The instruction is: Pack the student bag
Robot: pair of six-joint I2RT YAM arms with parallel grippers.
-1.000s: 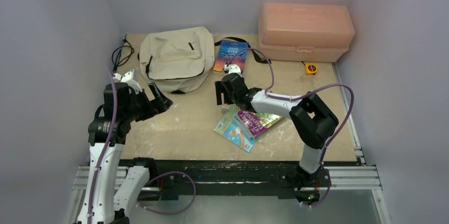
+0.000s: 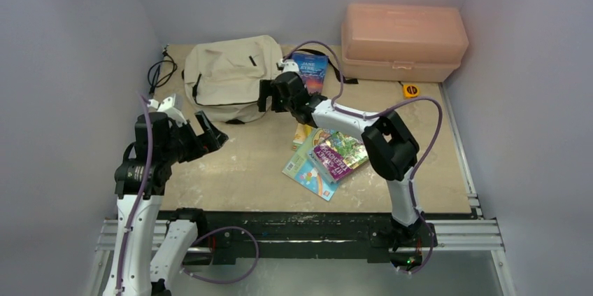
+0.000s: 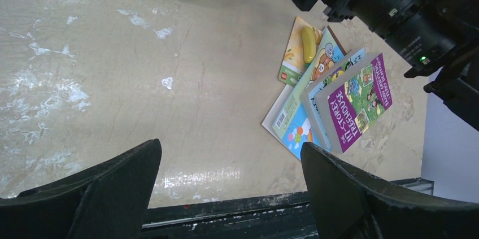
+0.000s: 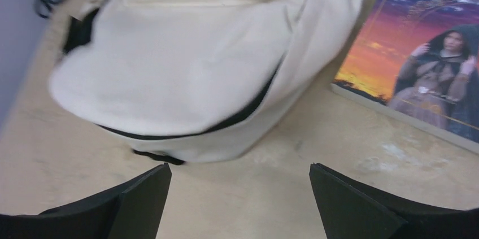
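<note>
A cream backpack (image 2: 231, 72) lies at the back left. My right gripper (image 2: 269, 98) is open just off its right front; in the right wrist view the bag (image 4: 197, 64) and a sunset-covered Jane Eyre book (image 4: 406, 58) lie ahead of the empty fingers. That book (image 2: 311, 68) is partly behind the arm in the top view. A pile of books (image 2: 336, 159), with The 11-Storey Treehouse (image 3: 353, 103) on top and a yellow banana-like item (image 3: 308, 44), lies front right. My left gripper (image 2: 210, 135) is open and empty over the left of the table.
A pink plastic case (image 2: 404, 37) stands at the back right, with a tape measure (image 2: 411, 91) before it. A black cable (image 2: 157, 72) lies at the left edge. The left front of the table is clear.
My right gripper has moved left and toward the back, from above the book pile to beside the backpack. The left arm is still.
</note>
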